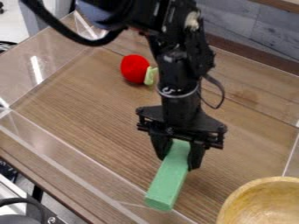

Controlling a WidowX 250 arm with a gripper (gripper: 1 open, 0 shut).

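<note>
My black gripper (177, 144) is shut on a green, elongated block (170, 178), which hangs tilted below it toward the bottom middle of the view, left of a tan bowl (264, 203). Whether the block touches the table cannot be told.
A red round object (135, 68) with a light green piece beside it sits at the back, left of the arm. The wooden table (76, 114) is clear on the left. Cables and metal frame show past its left edges, and a wooden ledge runs along the back right.
</note>
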